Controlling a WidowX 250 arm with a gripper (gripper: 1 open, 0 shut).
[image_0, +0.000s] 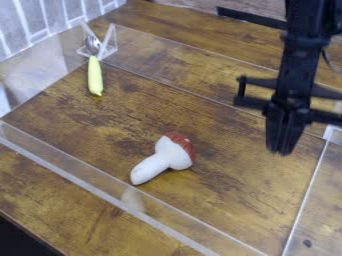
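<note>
My black gripper (282, 131) hangs at the right of the view over the wooden surface, blurred, its tips pointing down and close together with nothing seen between them. A white mushroom-like toy (163, 160) with a red-brown cap lies on its side left of and below the gripper, apart from it. A yellow elongated object (95, 76), perhaps a toy corn or banana, lies at the upper left.
Clear plastic walls (112, 205) border the wooden work area (94, 130). A small clear holder (98, 42) stands behind the yellow object, near a white slatted rail at the upper left. The middle of the area is occupied by the mushroom-like toy.
</note>
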